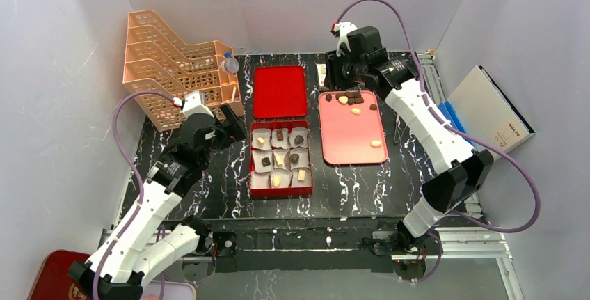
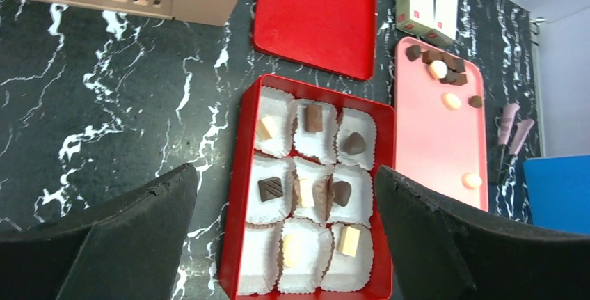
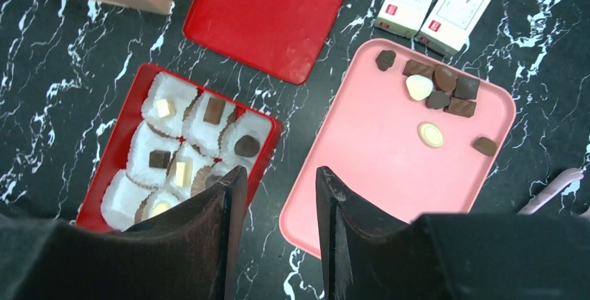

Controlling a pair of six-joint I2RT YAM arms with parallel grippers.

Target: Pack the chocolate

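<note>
A red box (image 3: 88,202) holds paper cups; most contain a dark or pale chocolate, while the front-left cup (image 2: 259,265) shows empty. The pink tray (image 1: 351,133) to its right carries several loose chocolates (image 3: 460,106) toward the back and a pale one (image 2: 471,180) nearer the front. My left gripper (image 1: 235,120) is open left of the box, nothing between its fingers. My right gripper (image 1: 334,77) is raised over the back of the pink tray, part open with nothing between its fingertips.
A red lid (image 1: 278,88) lies behind the box. Two small cartons (image 3: 460,8) stand behind the tray. An orange file rack (image 1: 163,70) is at back left, folders (image 1: 490,122) lean at right. Table left of the box is clear.
</note>
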